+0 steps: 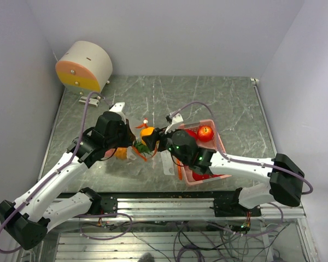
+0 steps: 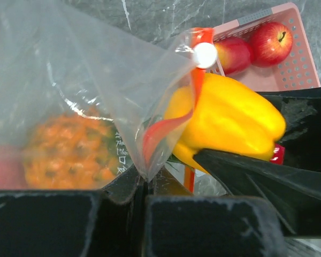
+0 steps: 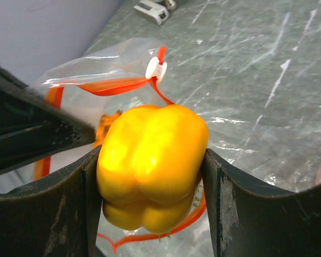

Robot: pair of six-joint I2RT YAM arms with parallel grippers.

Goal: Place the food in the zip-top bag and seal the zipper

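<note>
My left gripper is shut on the edge of the clear zip top bag [image 2: 91, 59], whose mouth has an orange strip and a white slider [image 2: 205, 55]. Inside the bag a pineapple-like orange food [image 2: 69, 150] shows blurred through the plastic, with something red beside it. At the bag's mouth is a yellow bell pepper [image 3: 152, 160], between the fingers of my right gripper, which press on both its sides. In the left wrist view the pepper's near end is behind the clear film and strip. The top view shows the grippers close together.
A pink basket [image 1: 221, 143] with apples [image 1: 205, 134] and other red food stands right of the bag, under the right arm. A cream-coloured rounded box [image 1: 87, 63] sits at the back left. The back middle of the table is clear.
</note>
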